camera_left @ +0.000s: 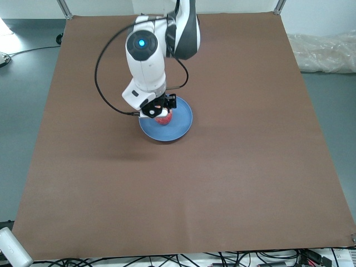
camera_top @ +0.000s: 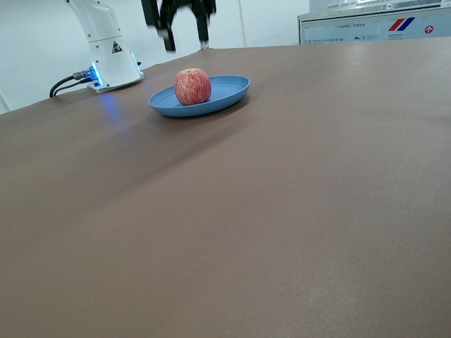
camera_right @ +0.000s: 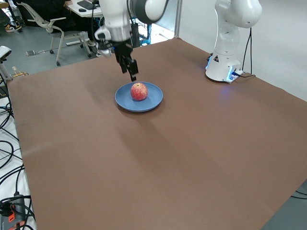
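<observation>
A red apple (camera_top: 192, 87) rests on a blue plate (camera_top: 232, 88) on the brown table; the right view shows the apple (camera_right: 139, 91) near the plate's middle, and in the left view the gripper partly hides it. The black gripper (camera_top: 186, 46) hangs above and behind the apple, clear of it, its fingers apart with nothing between them. In the right view it (camera_right: 133, 78) is just above the plate's far edge.
The brown table (camera_left: 183, 194) is clear around the plate. The arm's white base (camera_right: 223, 67) stands at the back. Cables (camera_left: 233, 259) run along the table's outer edge.
</observation>
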